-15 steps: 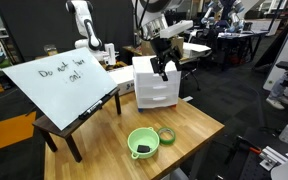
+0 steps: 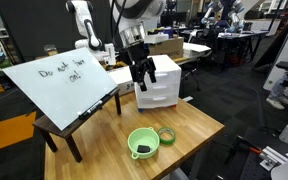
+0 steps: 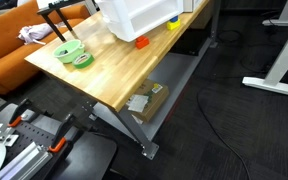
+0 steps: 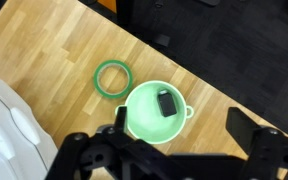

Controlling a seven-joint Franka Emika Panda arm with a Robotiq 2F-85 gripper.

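On the wooden table stands a light green bowl (image 2: 143,135) with a small black object (image 2: 142,149) in it. The wrist view shows the same bowl (image 4: 141,122) from above, the dark block (image 4: 167,102) lying inside near its right wall. Close beside it a green ring (image 4: 113,79), like a roll of tape, lies flat on the wood. My gripper (image 2: 143,80) hangs well above the table, behind the bowl in exterior view 1. Its fingers stand wide apart in the wrist view, with nothing held between the dark fingers.
A white drawer unit (image 2: 158,88) stands at the table's back. To the left leans a large white board (image 2: 64,84) with handwriting. In exterior view 2, red (image 3: 142,42) and yellow (image 3: 174,22) items sit near the drawers. The table's right front is bare.
My arm has swung left across the front of the white drawers, and the gripper now hangs nearer the bowl's side. The bowl and ring have not moved.
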